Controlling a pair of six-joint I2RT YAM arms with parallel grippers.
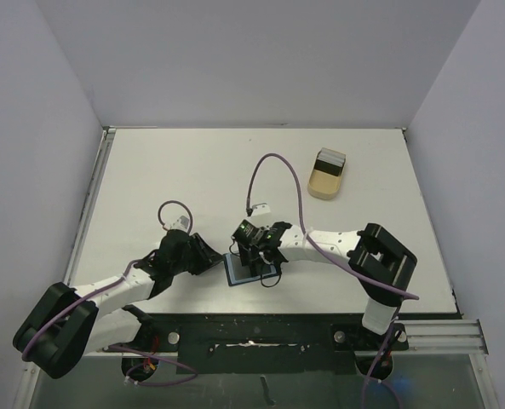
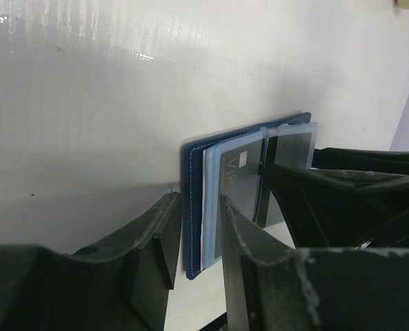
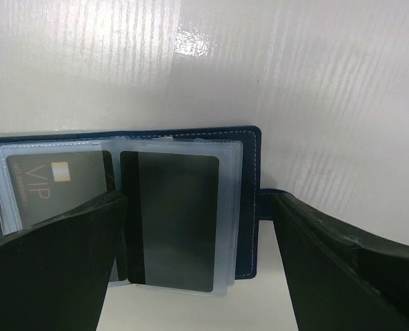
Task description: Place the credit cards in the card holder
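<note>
A dark blue card holder (image 1: 233, 271) with clear sleeves lies open on the table, a VIP card (image 2: 235, 172) in one sleeve and a dark panel (image 3: 176, 214) beside it. My left gripper is at the holder's left end, its fingers a little apart with the holder's left edge between them. My right gripper is spread open above the holder, its fingers over the middle and the right edge with the strap. In the left wrist view it partly hides the holder's right part.
A tan box (image 1: 324, 186) with dark and grey contents stands at the back right. The table (image 1: 175, 158) is clear behind the holder. Walls bound it at the back and sides.
</note>
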